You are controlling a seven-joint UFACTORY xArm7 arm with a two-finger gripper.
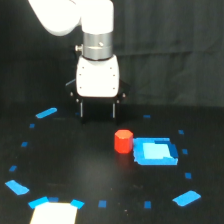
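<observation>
A red block [124,141] stands on the dark tabletop right of centre. Close to its right side is a blue-rimmed tray [168,161] with a light blue inner area. My gripper [98,115], on a white arm, hangs behind and to the left of the red block. Its thin dark fingers are spread wide apart, and nothing shows between them.
A pale cream object [53,213] is cut off by the front edge of the view. Small blue marks and strips, such as one blue strip [186,198], are scattered over the table. The left and middle foreground is mostly bare.
</observation>
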